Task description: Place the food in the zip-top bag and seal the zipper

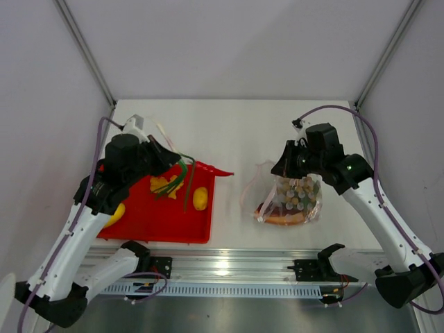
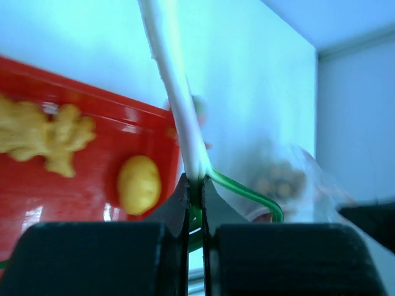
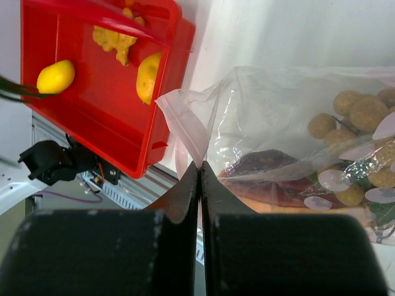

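My left gripper is shut on a green onion [image 2: 176, 86], its white stalk pointing up and green leaves [image 2: 250, 192] drooping. A red pepper [image 1: 213, 169] shows beside the left gripper in the top view; whether the fingers also grip it I cannot tell. In the right wrist view, my right gripper is shut on the thin edge of the clear zip bag [image 3: 253, 92]. Round brown pieces [image 3: 368, 114] and a dark red and orange item [image 3: 265, 163] lie inside the bag. The bag's mouth faces the tray, partly gathered at the right fingers.
A red tray [image 1: 173, 234] stands at the left, under my left arm. In it lie a yellow knobbly piece [image 1: 161, 184], a yellow oval piece [image 1: 200, 198] and a larger yellow one [image 1: 116, 216]. White table [image 1: 229, 132] is free behind and between tray and bag.
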